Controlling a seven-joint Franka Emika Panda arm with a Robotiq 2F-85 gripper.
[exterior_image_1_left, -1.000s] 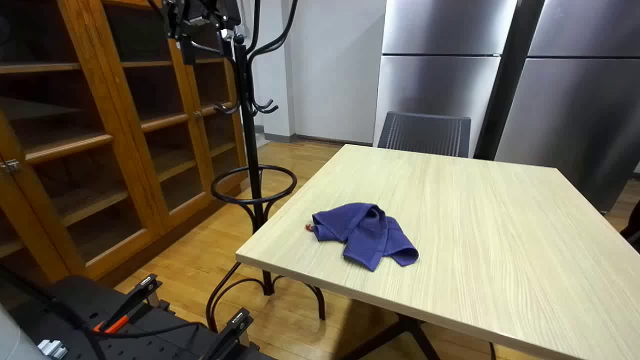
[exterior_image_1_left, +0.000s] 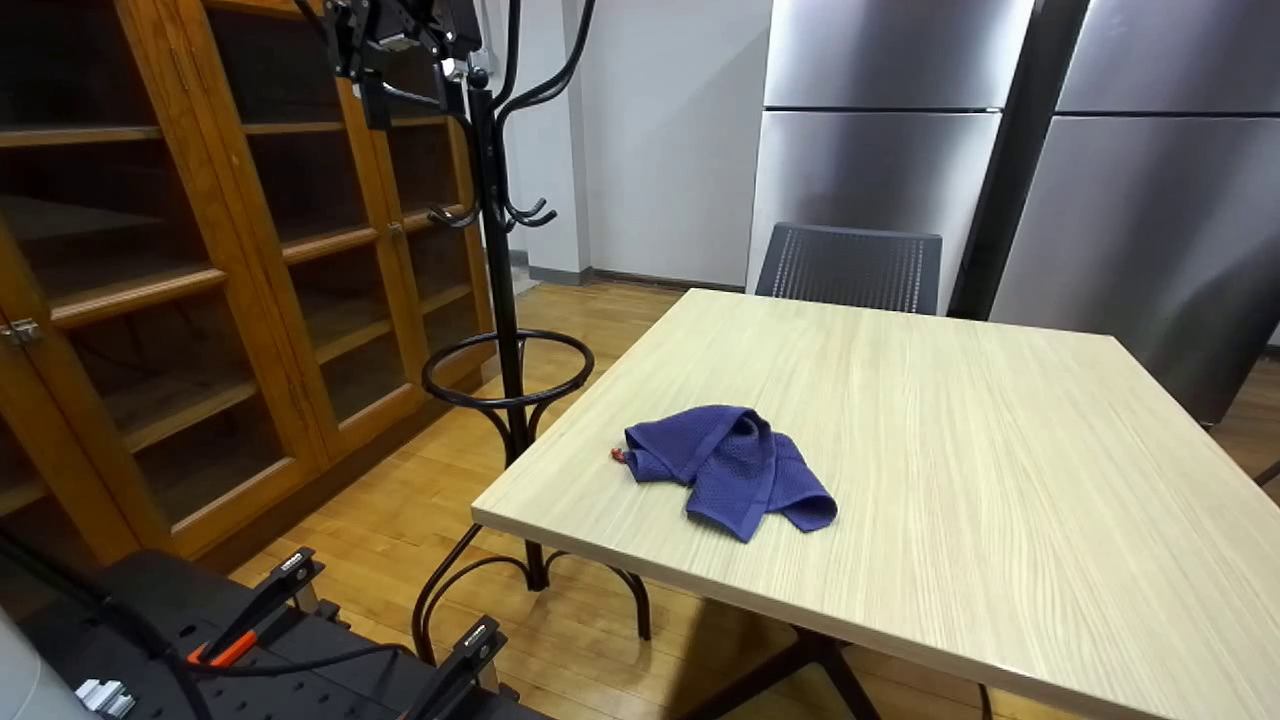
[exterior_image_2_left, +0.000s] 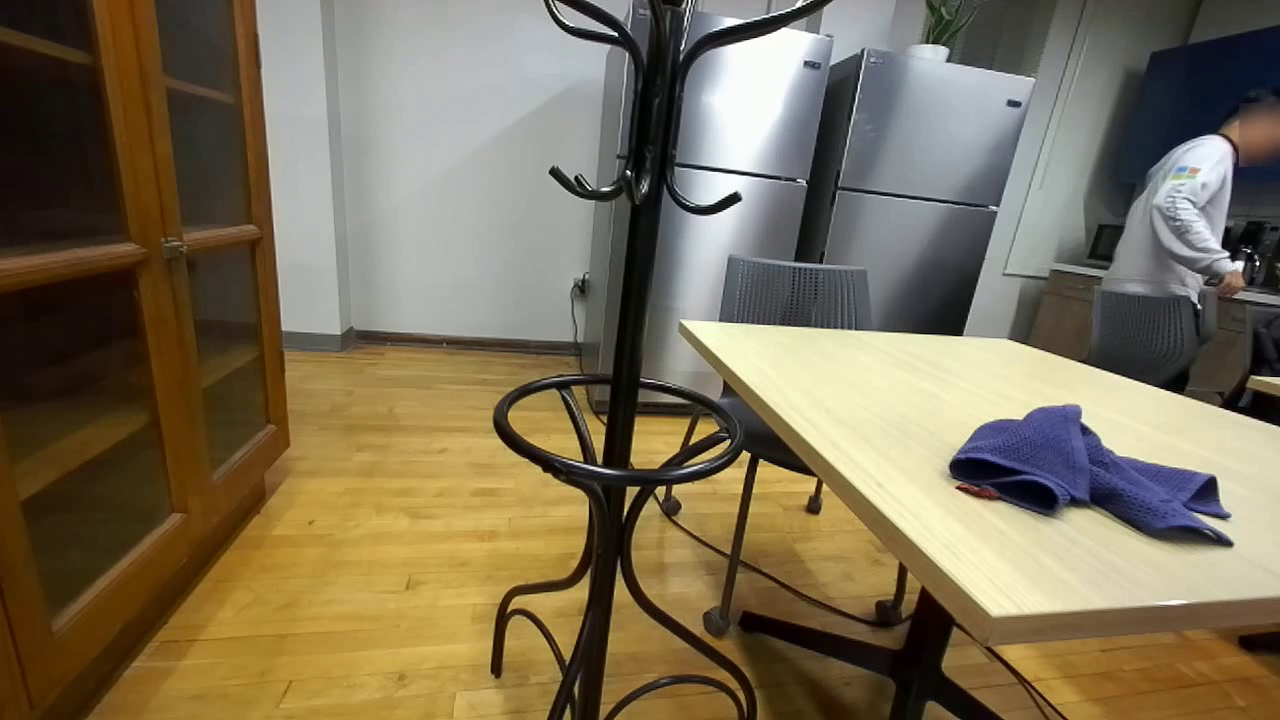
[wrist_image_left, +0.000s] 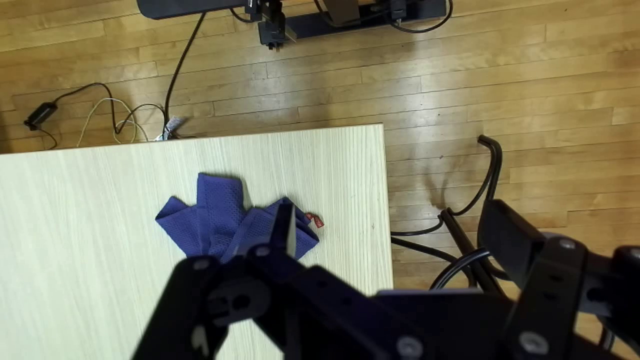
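Observation:
A crumpled blue-purple towel (exterior_image_1_left: 729, 466) lies on the light wooden table (exterior_image_1_left: 960, 480), near its left corner, with a small red tag at one end. In exterior view 2 the towel (exterior_image_2_left: 1080, 474) rests close to the table's near edge. High above the floor, at the top left of exterior view 1, hangs my gripper (exterior_image_1_left: 414, 106), well away from the cloth. Looking down in the wrist view, my gripper is open, its fingers wide apart with nothing between them. One finger overlaps part of the towel (wrist_image_left: 219, 210) from this angle.
A black coat rack (exterior_image_2_left: 636, 288) with curved hooks stands left of the table. Glass-door wooden cabinets (exterior_image_1_left: 282, 240) line the left side. One chair (exterior_image_1_left: 852, 266) is tucked at the table's far edge. A person (exterior_image_2_left: 1182, 216) stands at the back right. Most of the tabletop is bare.
Arm, towel and table look the same as one second ago. A dark shape at the right edge of exterior view 1 has mostly gone out of view.

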